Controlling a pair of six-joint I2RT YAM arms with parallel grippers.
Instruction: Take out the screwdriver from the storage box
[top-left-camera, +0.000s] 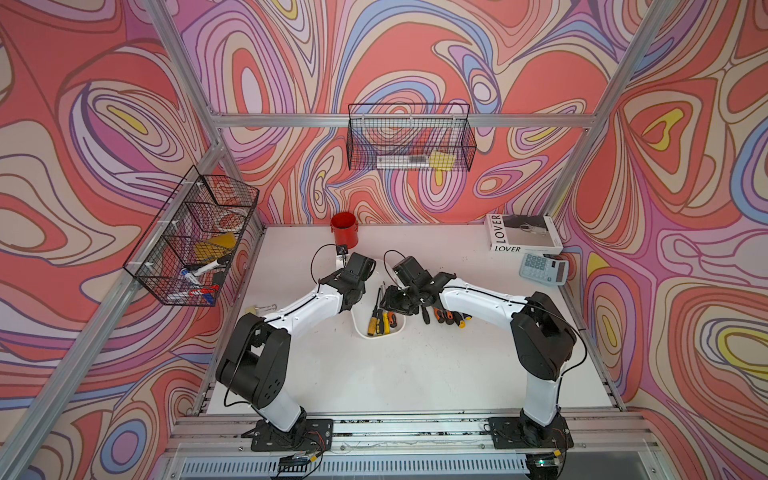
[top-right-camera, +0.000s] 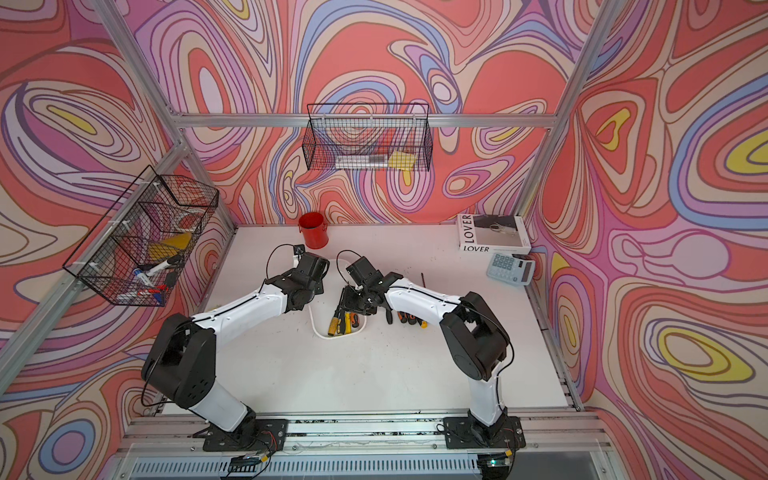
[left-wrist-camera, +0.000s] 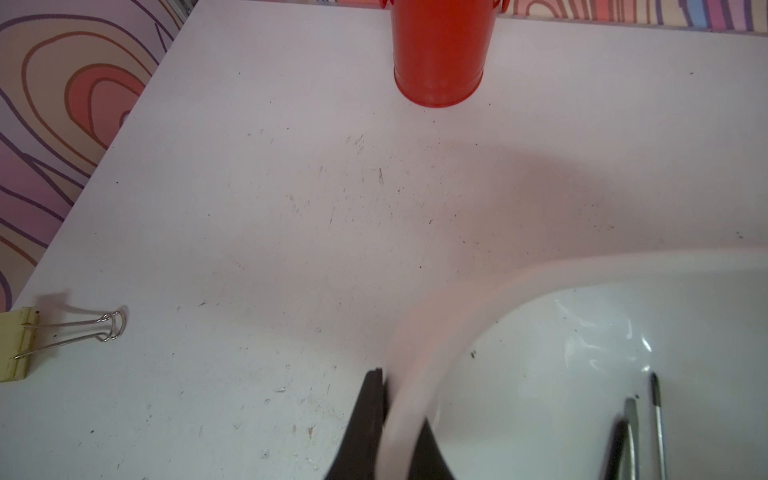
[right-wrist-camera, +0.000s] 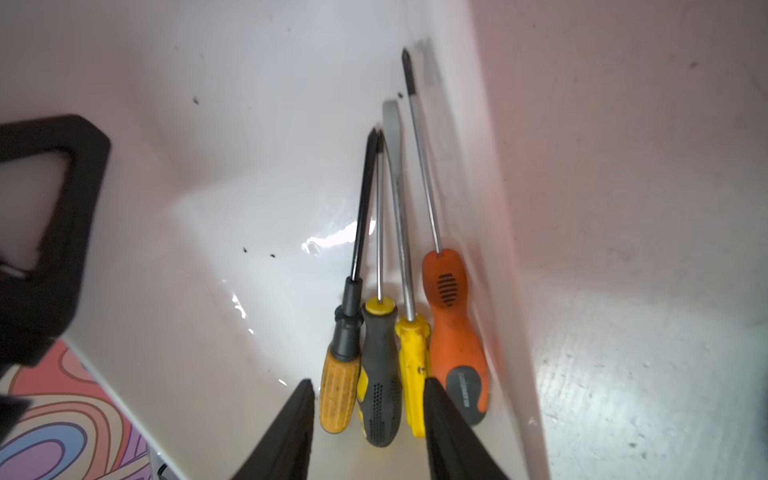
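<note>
The white storage box stands at mid-table. My left gripper is shut on its left rim, one dark finger on each side. Inside, the right wrist view has several screwdrivers side by side: amber with a black collar, black and yellow, yellow, and orange-red. My right gripper is over the handle ends, its fingertips apart, with the amber, black and yellow handles lying in line with the gap. Whether its fingers touch any handle cannot be made out.
Several more tools lie on the table right of the box. A red bucket stands behind it; a binder clip is at left. A book and a calculator occupy the back right. The front table is clear.
</note>
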